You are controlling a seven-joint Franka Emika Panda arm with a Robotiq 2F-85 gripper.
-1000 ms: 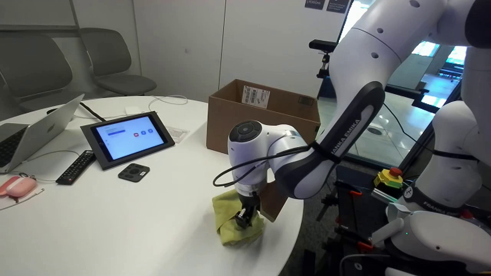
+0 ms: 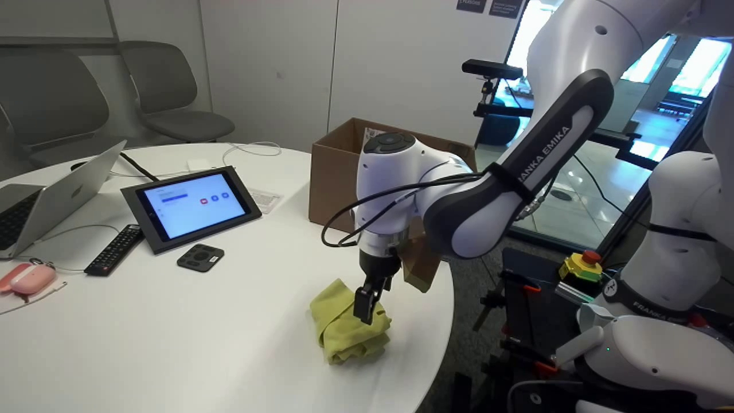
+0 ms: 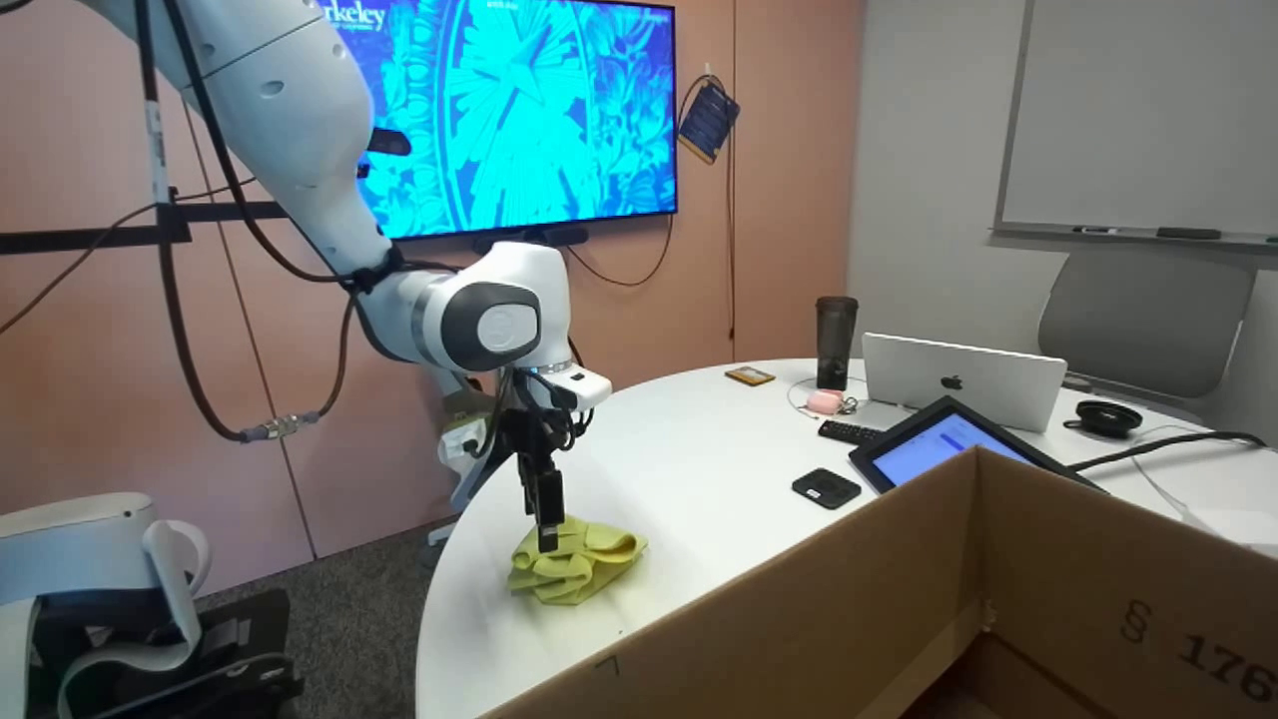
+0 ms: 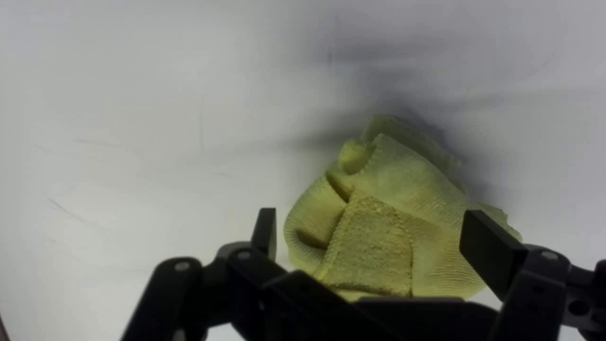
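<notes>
A crumpled, folded yellow-green cloth lies on the white table near its edge. Just above the cloth is my gripper, pointing down. In exterior view 2 the gripper overlaps the left side of the cloth. From the wrist, the two black fingers stand wide apart, with the cloth below and between them but not held. The left finger is beside the cloth over bare table, and the right finger overlaps the cloth's edge.
A tall open cardboard box stands behind the arm. Farther off are a tablet, a black remote, a small black device and a laptop. Clear table stretches left of the cloth.
My gripper has risen off the cloth, and its fingers have spread. The cloth has shifted slightly left in exterior view 1 and stays on the table.
</notes>
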